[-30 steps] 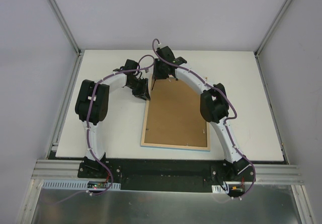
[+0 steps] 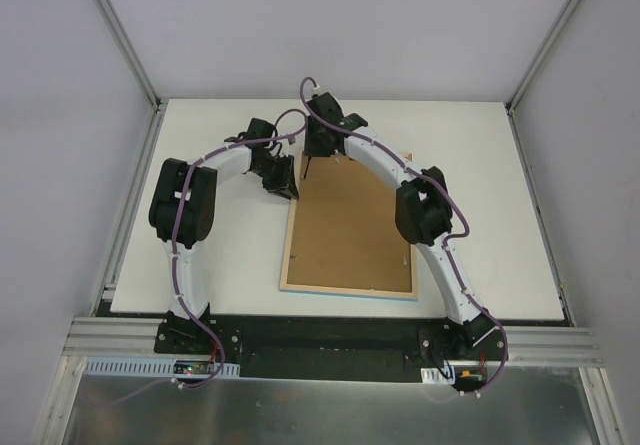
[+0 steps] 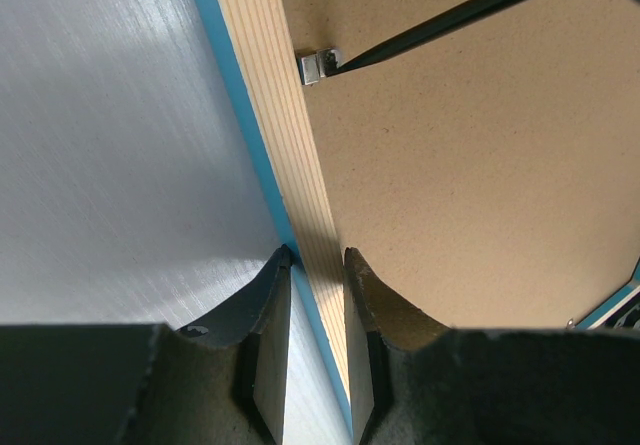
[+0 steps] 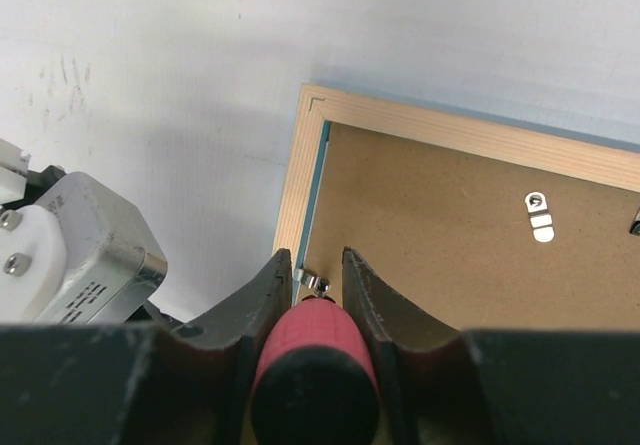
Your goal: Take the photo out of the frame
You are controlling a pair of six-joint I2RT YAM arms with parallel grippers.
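Note:
The photo frame [image 2: 350, 288] lies face down, brown backing [image 2: 345, 235] inside a light wooden rim with blue edge. My left gripper is shut on the frame's left rim [image 3: 260, 75]. My right gripper is shut on a tool with a red and black handle [image 4: 315, 365], above the upper left of the backing. In the left wrist view, the tool's thin dark blade [image 3: 450, 20] meets a small metal tab [image 3: 312, 67] at the rim's inner edge. Another white metal tab [image 4: 538, 215] lies along the upper part of the backing.
The white table [image 2: 480, 185] is clear around the frame. Both arms reach over the frame's upper left, close to each other; the left arm's housing [image 4: 80, 245] shows at the left of the right wrist view.
The right arm has shifted very slightly over the last second; otherwise nothing visibly differs in the top view.

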